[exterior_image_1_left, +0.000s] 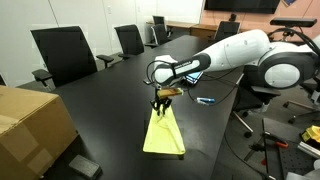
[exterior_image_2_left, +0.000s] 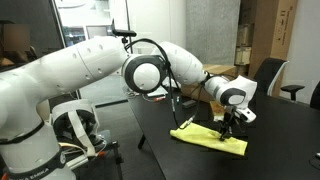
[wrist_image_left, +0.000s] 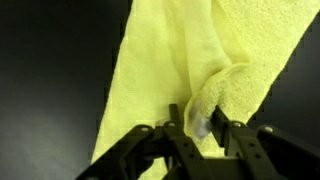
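Observation:
A yellow cloth (exterior_image_1_left: 164, 139) lies on the black table, its far end rumpled under my gripper (exterior_image_1_left: 160, 109). In one exterior view, the cloth (exterior_image_2_left: 209, 138) stretches out to both sides beneath the gripper (exterior_image_2_left: 223, 136). Seen from the wrist, the fingertips of my gripper stand a little apart, low over the cloth (wrist_image_left: 145, 75). A raised, bunched fold (wrist_image_left: 208, 88) of the cloth runs between them. Whether the fingers touch this fold is hard to tell because the close view is blurred.
A cardboard box (exterior_image_1_left: 35, 128) stands at the table's left, with a small dark object (exterior_image_1_left: 85, 166) near it. A blue item (exterior_image_1_left: 206, 100) lies right of the cloth. Most of the black table (exterior_image_1_left: 105, 120) left of the cloth is bare.

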